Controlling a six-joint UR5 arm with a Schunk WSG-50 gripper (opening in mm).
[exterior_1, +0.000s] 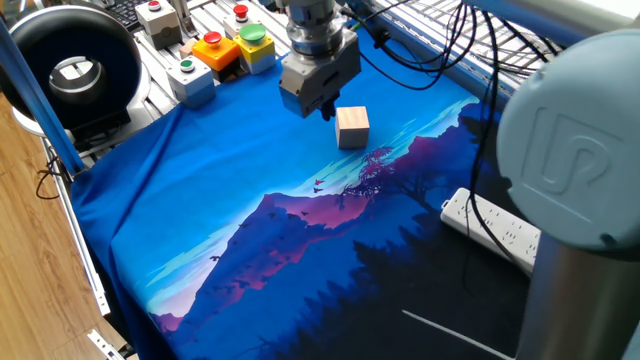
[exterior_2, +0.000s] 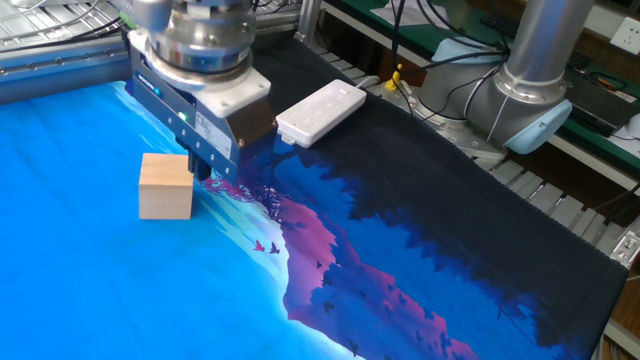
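A pale wooden cube (exterior_1: 352, 128) rests on the blue printed cloth (exterior_1: 210, 160) in exterior view 1, and the same cube (exterior_2: 166, 187) is left of centre in exterior view 2. My gripper (exterior_1: 328, 110) points down, close beside the cube and above the cloth. Its dark fingers (exterior_2: 199, 168) are drawn together in the middle of the gripper body, with nothing visible between them. In exterior view 2 they overlap the cube's right upper edge; whether they touch it I cannot tell.
A white power strip (exterior_1: 492, 230) lies on the cloth's dark part. Push-button boxes, including an orange one (exterior_1: 216, 54), stand along the back edge. Black cables (exterior_1: 489, 100) hang near the arm. The cloth's left and front areas are free of objects.
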